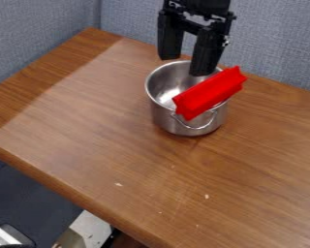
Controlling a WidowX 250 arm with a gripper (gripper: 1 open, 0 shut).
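A steel pot (170,117) stands on the wooden table (119,174). A red rectangular block (209,93) rests tilted at the pot's right side, across its rim. My black gripper (188,53) hangs above the pot, its two fingers apart and pointing down, with nothing visible between them. The lower tips are over the back of the pot, left of and above the red block.
The table is clear to the left, front and right of the pot. A grey padded wall (281,39) runs behind it. A dark floor with white objects lies beyond the table's lower-left edge.
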